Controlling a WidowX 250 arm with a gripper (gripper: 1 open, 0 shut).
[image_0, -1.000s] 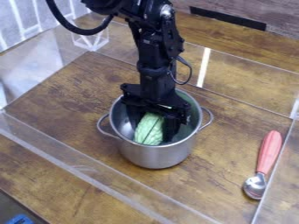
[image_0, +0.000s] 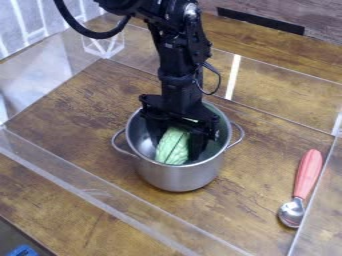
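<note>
A steel pot (image_0: 174, 175) with two wire handles stands on the wooden table near the centre. Inside it rests a pale green object (image_0: 173, 148), partly covered by the black gripper (image_0: 174, 134), which reaches down into the pot from above. The fingers are dark against the shiny steel pot interior, one on either side of the green object.
An ice cream scoop (image_0: 305, 175) with a pink handle lies at the right. The wooden table (image_0: 74, 120) is clear to the left. Clear panels edge the area, and a blue object sits at the bottom left corner.
The arm and gripper have shifted slightly within the pot, and the green object has moved slightly with them. The scoop has not moved.
</note>
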